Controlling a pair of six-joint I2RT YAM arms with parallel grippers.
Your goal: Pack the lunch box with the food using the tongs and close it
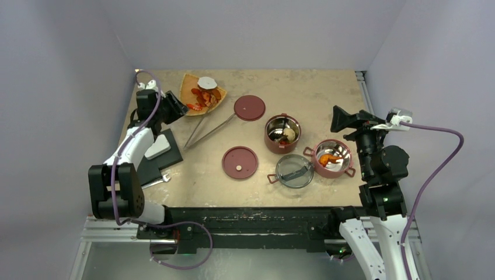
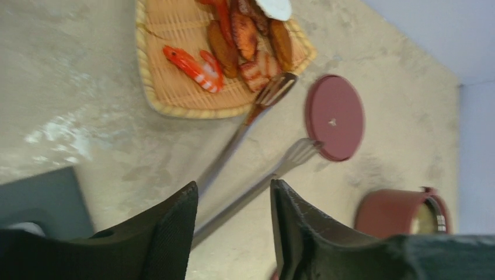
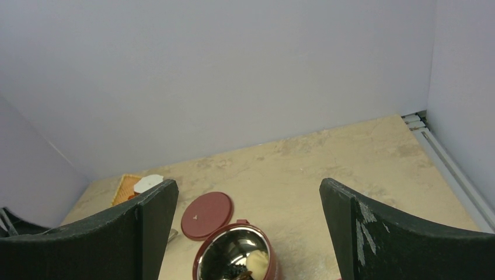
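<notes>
My left gripper (image 1: 178, 108) hangs left of the wicker tray (image 1: 190, 87), fingers apart; in its wrist view one pair of long metal tongs (image 2: 233, 146) lies spread on the table below it, its heads at the tray's edge and by a maroon lid (image 2: 335, 116). The tray holds shrimp (image 2: 192, 70), sausages, meat and a white piece. My right gripper (image 1: 344, 116) stands open above the table's right side. A pot (image 1: 274, 140) holds food; a lighter pot (image 1: 338, 163) holds an orange piece.
A second maroon lid (image 1: 239, 157) and a glass lid (image 1: 292, 181) lie in front. Dark boards (image 1: 170, 150) and a wrench lie at left. The back right of the table is clear.
</notes>
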